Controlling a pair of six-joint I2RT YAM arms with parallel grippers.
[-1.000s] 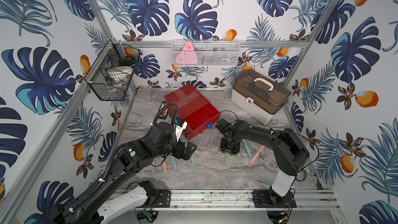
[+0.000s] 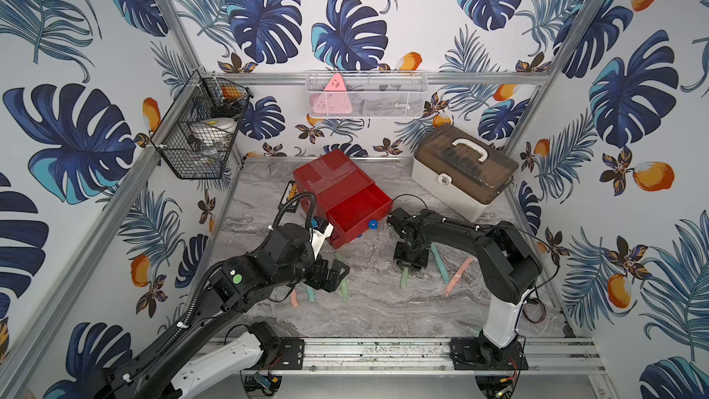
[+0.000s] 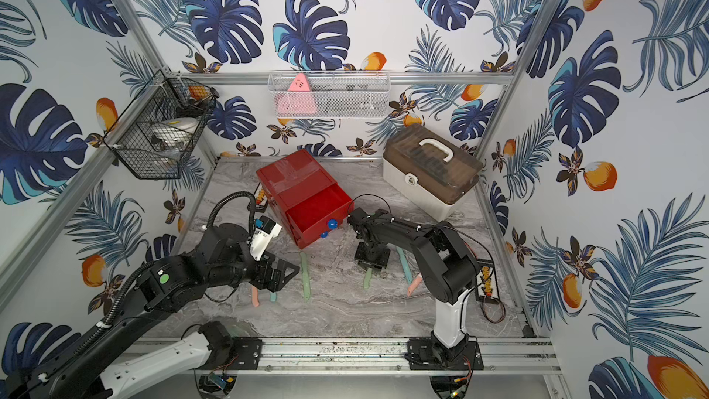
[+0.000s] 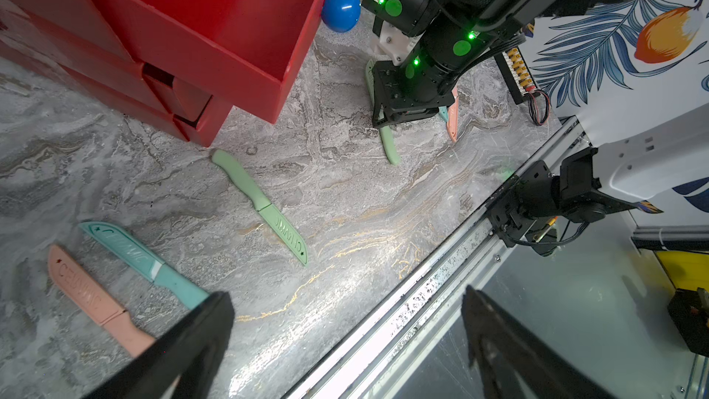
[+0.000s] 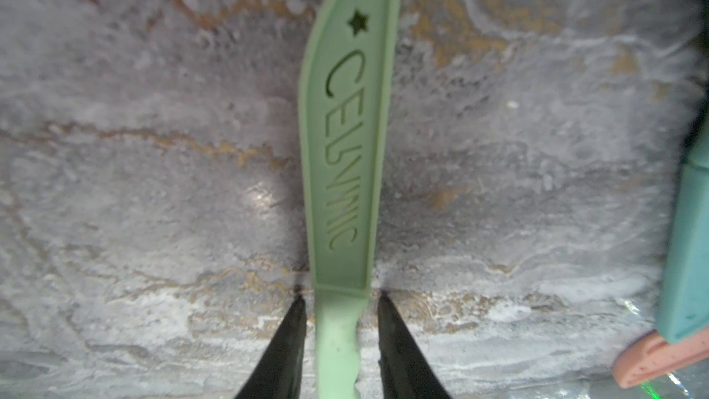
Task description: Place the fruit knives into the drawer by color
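A red drawer box [image 2: 336, 177] has an open, empty drawer with blue knobs. Beneath my right gripper lies a green knife [image 5: 339, 162], its handle between the parted fingertips at table level. Teal [image 5: 683, 251] and pink [image 5: 650, 362] knives lie to its right. My left gripper hangs open above the left knives: green [image 4: 280, 225], teal [image 4: 177, 284] and pink [image 4: 88, 292], all on the table.
A storage box [image 2: 461, 177] stands at the back right, a wire basket [image 2: 203, 133] hangs on the left, and the front middle of the marble table [image 2: 369, 310] is clear.
My right arm has shifted slightly over the green knife, and the left arm has moved slightly downward. The knives look unmoved.
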